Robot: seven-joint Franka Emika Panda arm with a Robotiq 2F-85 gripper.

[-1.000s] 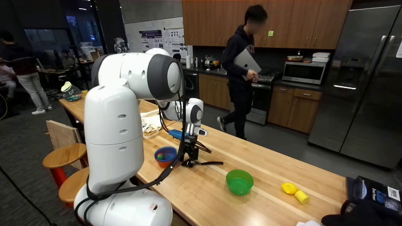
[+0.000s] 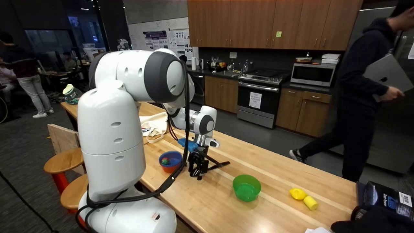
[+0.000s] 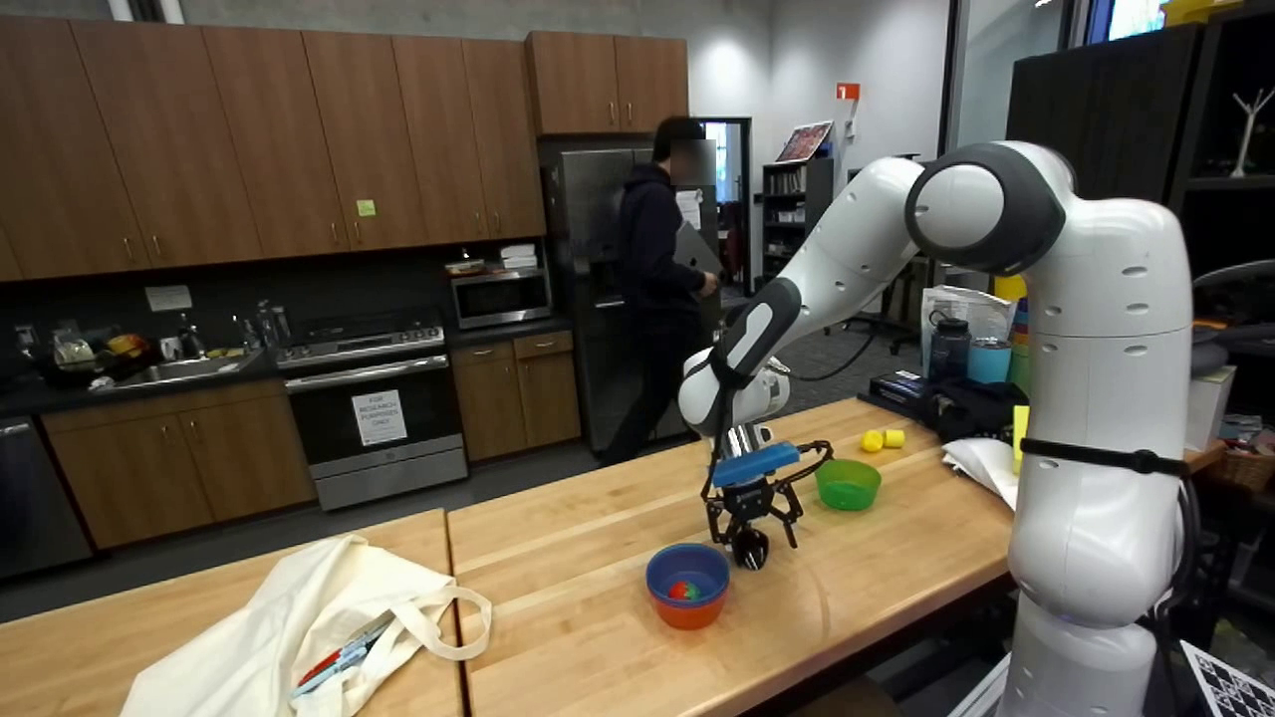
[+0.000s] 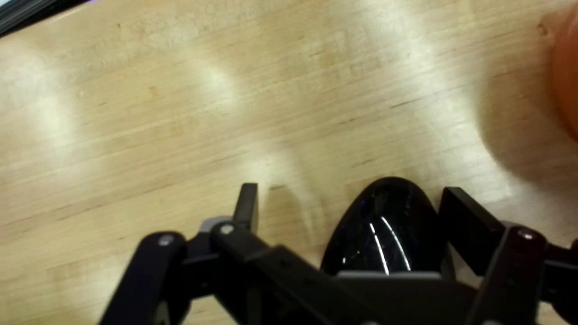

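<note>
A black spoon-like utensil lies on the wooden table, its handle (image 2: 219, 165) pointing away from the blue bowl. Its glossy rounded head (image 4: 387, 230) shows in the wrist view between my fingers, close to the right fingertip (image 4: 467, 225), with a wide gap on the left. My gripper (image 3: 755, 536) stands open low over the table, straddling that head. Whether the right finger touches it I cannot tell. Beside the gripper, a blue bowl (image 3: 687, 567) sits in an orange bowl (image 3: 688, 614), with a red and green item (image 3: 682, 591) inside. A green bowl (image 2: 246, 188) stands apart.
A yellow lemon-shaped item (image 2: 298, 194) and a yellow cylinder (image 2: 310, 202) lie beyond the green bowl. A cream tote bag (image 3: 293, 627) rests on the adjoining table. Dark items and a box (image 2: 392, 198) occupy the far end. The black utensil, with my gripper over it, separates the bowls.
My gripper has shifted slightly right and nearer the camera in exterior view 1, and turned. The utensil's handle now lies at a slightly different angle. A person carrying a laptop has walked right.
</note>
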